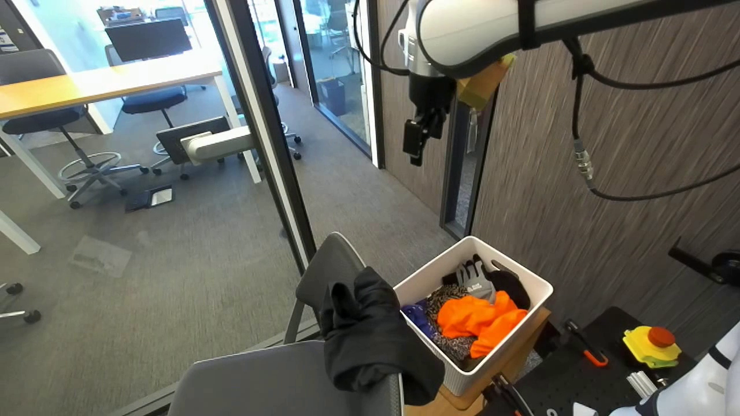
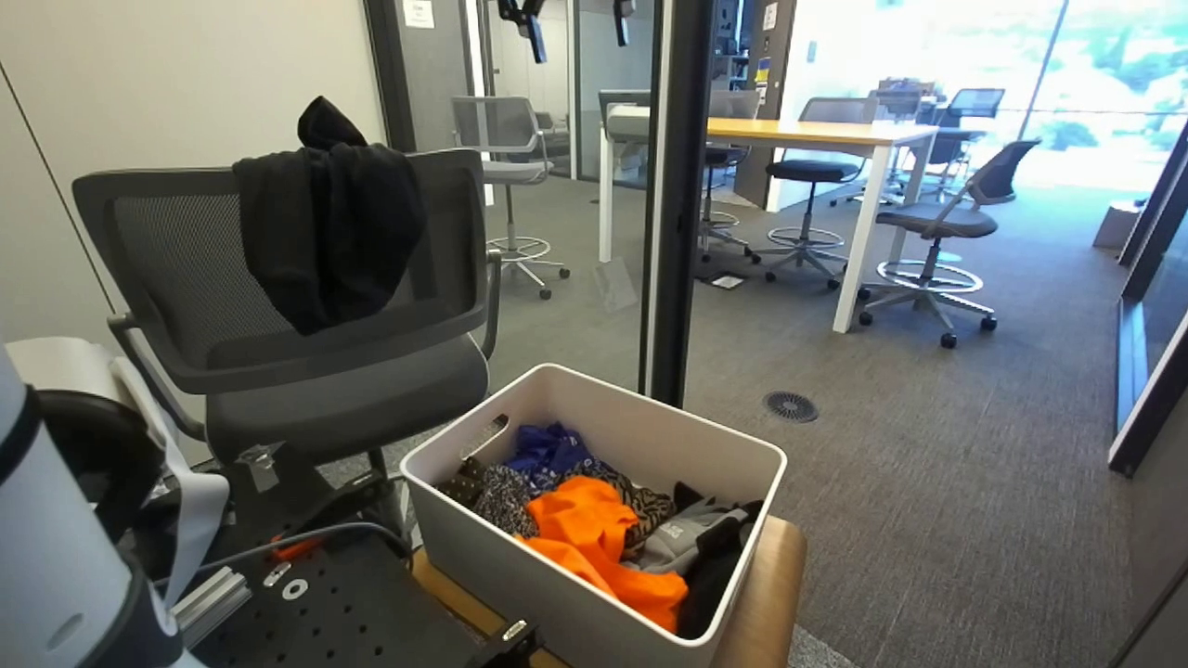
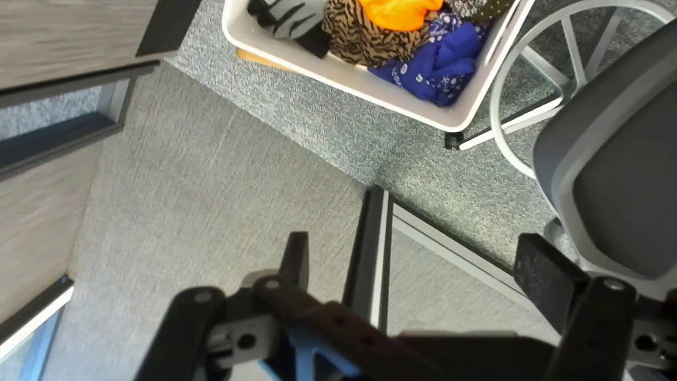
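Observation:
High above the floor, my gripper (image 1: 420, 142) hangs well away from the chair and the bin. In the wrist view its two black fingers (image 3: 295, 263) stand wide apart, with only floor and a door frame seen between them. A black garment (image 1: 371, 333) is draped over the backrest of a grey office chair (image 1: 250, 381); in the second exterior view the garment (image 2: 329, 228) hangs down the mesh back. Beside the chair is a white bin (image 2: 601, 390) holding an orange cloth (image 2: 590, 523), a blue patterned cloth (image 3: 438, 63), animal-print fabric (image 3: 362, 38) and a grey glove (image 1: 475, 281).
The bin rests on a wooden stool (image 2: 780, 557). Close by, a black perforated board (image 2: 345, 612) carries tools and a yellow emergency-stop box (image 1: 652, 346). A glass partition post (image 1: 267, 132) rises behind the chair. Free air surrounds the gripper.

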